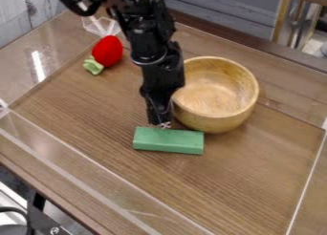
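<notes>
My gripper (161, 113) hangs at the left side of a large light-wood bowl (220, 89), low over the table just behind a green rectangular block (169, 140). Its fingertips are dark and hard to make out; it looks shut, and I see nothing held in it. The green block lies flat in front of the bowl.
A red round object (107, 51) with a small green piece (94, 65) beside it sits at the back left, near a clear plastic item (99, 25). The wooden table (76, 124) is free at the left and front.
</notes>
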